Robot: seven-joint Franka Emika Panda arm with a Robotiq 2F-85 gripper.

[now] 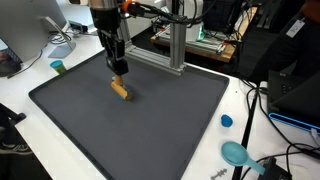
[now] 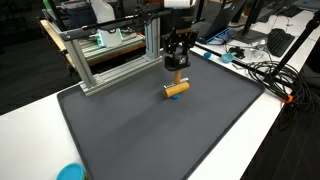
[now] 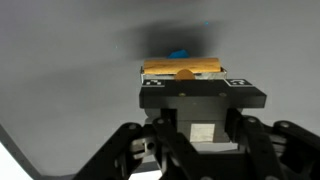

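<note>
A wooden mallet with a cylindrical orange-tan head [image 2: 177, 90] hangs head down, its short handle [image 2: 178, 76] upright. My gripper [image 2: 179, 67] is shut on that handle from above. In the wrist view the mallet head [image 3: 182, 67] lies crosswise just beyond the fingers. Partly hidden by the head is a small blue object [image 2: 176, 97] on the dark mat; a bit of the same blue object [image 3: 179, 54] shows past the head in the wrist view. Whether the mallet touches it I cannot tell.
A second blue piece [image 1: 226, 121] lies off the mat to the right, near a turquoise scoop [image 1: 240, 156]. Behind the mat stands a green cup [image 1: 58, 66]. A metal frame [image 2: 110, 66] edges one side. Most of the mat [image 2: 170, 130] is bare.
</note>
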